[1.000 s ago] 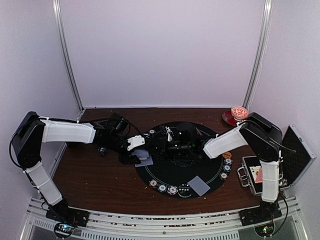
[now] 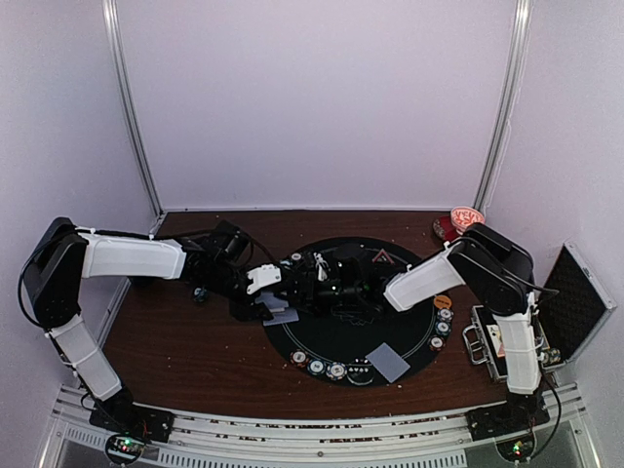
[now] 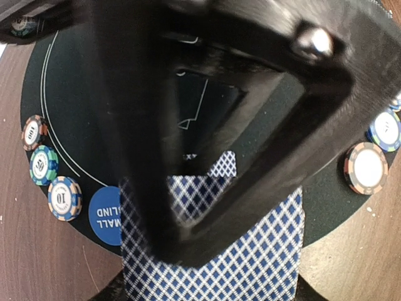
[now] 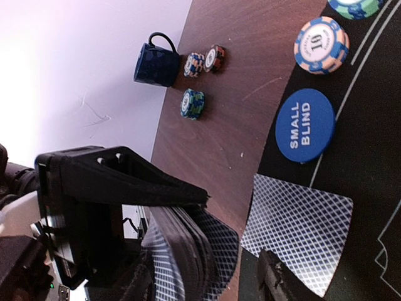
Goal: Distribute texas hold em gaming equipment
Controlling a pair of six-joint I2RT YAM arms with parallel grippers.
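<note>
A deck of cards (image 3: pixel 250 269) with a blue-and-white lattice back is held in my left gripper, above the left edge of the round black mat (image 2: pixel 341 346). My right gripper stands open, its two fingertips on either side of the deck in the right wrist view. The black frame of the right gripper covers much of the left wrist view. On the mat beside the blue small blind button (image 4: pixel 305 125) lies a patterned card (image 4: pixel 297 232). Another card (image 2: pixel 388 362) rests at the mat's front edge. Both grippers' tips crowd together in the top view.
Poker chips (image 2: pixel 336 370) line the mat's rim. A dark mug (image 4: pixel 158 64) and a few chip stacks (image 4: pixel 193 103) stand on the wood at left. An open metal case (image 2: pixel 478 343) sits at right, with a red-patterned bowl (image 2: pixel 466 218) behind. The front left wood is clear.
The right arm has shifted left, toward the left gripper, and its hand is now closer to the deck. The left arm looks almost unmoved.
</note>
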